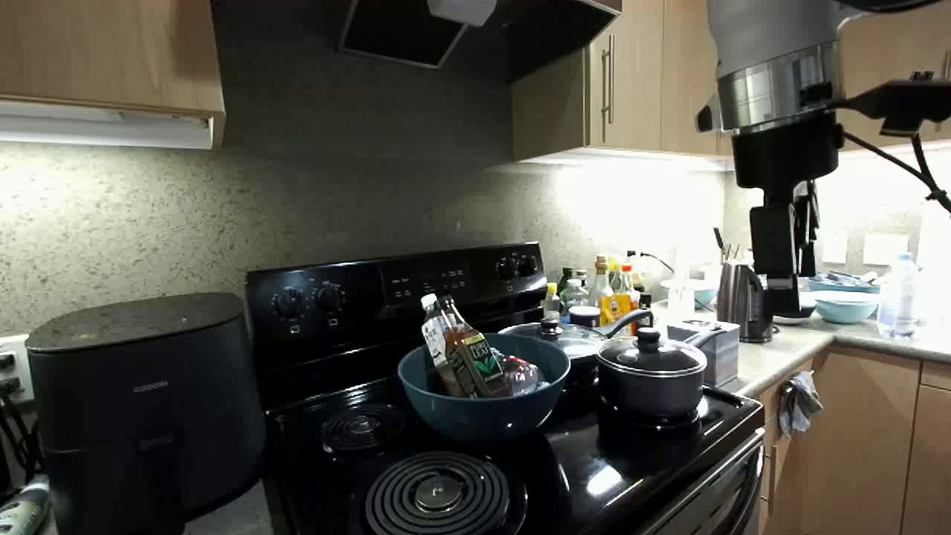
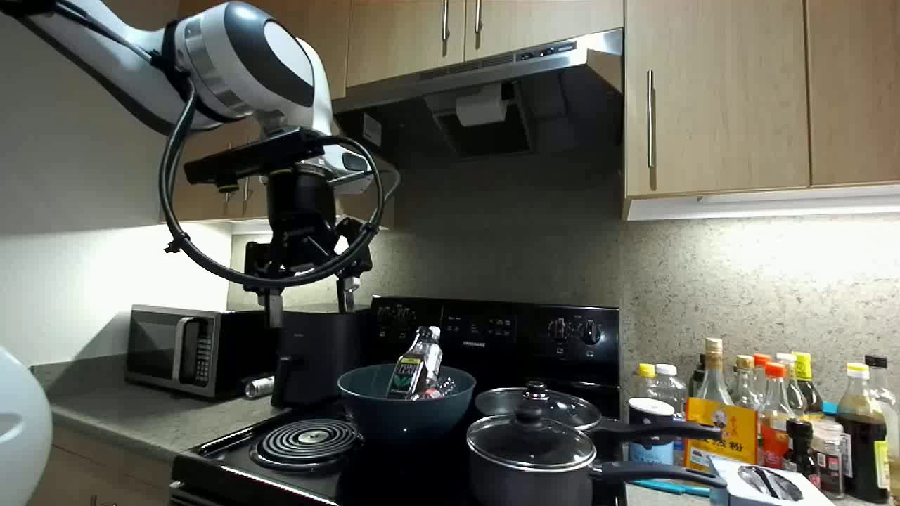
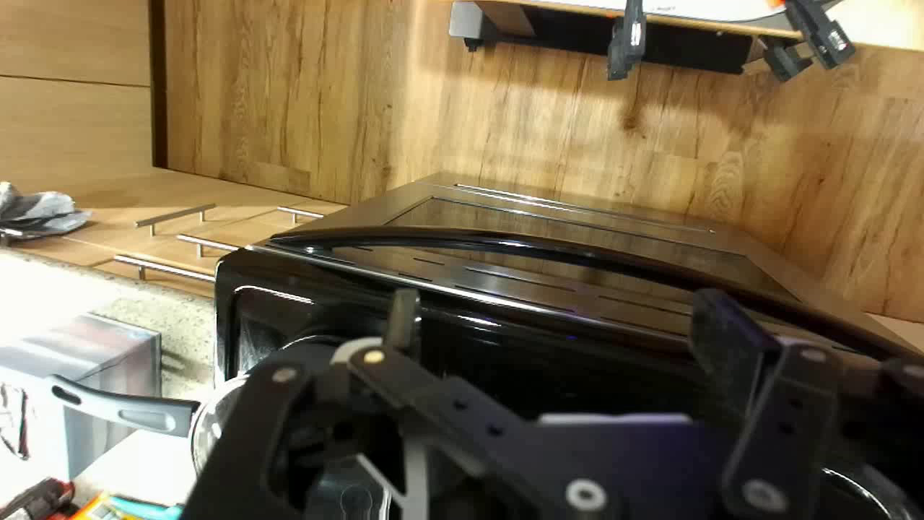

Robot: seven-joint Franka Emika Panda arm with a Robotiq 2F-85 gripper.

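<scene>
My gripper (image 2: 309, 310) hangs open and empty in the air, its two fingers well apart, above the stove's front area. In the wrist view the gripper spreads over the stove's dark front edge, touching nothing I can see. A dark teal bowl (image 1: 486, 414) sits on a back part of the stove. Inside it lean empty-looking plastic bottles, one with a Pure Leaf label (image 1: 484, 364), caps up, and a clear crumpled-looking item (image 1: 521, 374). On the right burners stand a lidded pot (image 2: 531, 472) and a lidded pan (image 1: 553, 334).
The front left burner (image 1: 438, 495) is bare. A black air fryer (image 1: 147, 401) stands left of the stove, with a microwave (image 2: 195, 350) beyond. Sauce bottles (image 2: 772, 396) crowd the right counter. Pan handles (image 2: 658, 474) stick out rightward. The range hood (image 2: 498, 93) hangs overhead.
</scene>
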